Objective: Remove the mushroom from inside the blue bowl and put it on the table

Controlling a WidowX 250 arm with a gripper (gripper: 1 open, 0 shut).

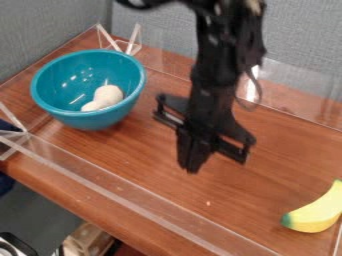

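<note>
The white mushroom point(103, 97) lies inside the blue bowl point(70, 117), which stands at the table's far left. To the bowl's right, over the middle of the table, hangs my black gripper point(194, 160), pointing down and apart from the bowl. Nothing shows held at its tip. The fingers are dark and seen at an angle, so how far apart they are is unclear.
A yellow toy banana point(315, 210) lies at the table's right edge. Bare wooden table point(147, 190) spreads in front of the gripper. Clear low walls border the table, with a grey partition point(167, 25) behind.
</note>
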